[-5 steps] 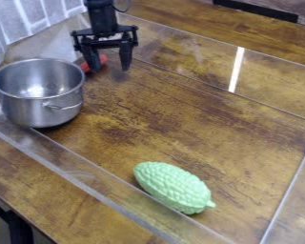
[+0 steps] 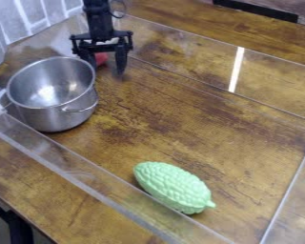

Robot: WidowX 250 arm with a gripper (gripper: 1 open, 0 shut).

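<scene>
My gripper [image 2: 102, 48] is at the top left, a dark two-fingered tool low over a small red object [image 2: 100, 59] behind the pot. Whether it holds the red object or stands around it is too small to tell. A steel pot [image 2: 50, 93] with a side handle sits at the left. A pale green bumpy vegetable, like a bitter melon [image 2: 171, 187], lies at the lower middle.
The wooden table [image 2: 206, 105] is mostly clear in the middle and right. Clear strips or edges run along its borders, and a white tape mark [image 2: 238, 70] is at the upper right.
My gripper has shifted slightly left, and its fingers appear about as far apart as before. The pot has shifted slightly to the right, and the green vegetable looks essentially in place.
</scene>
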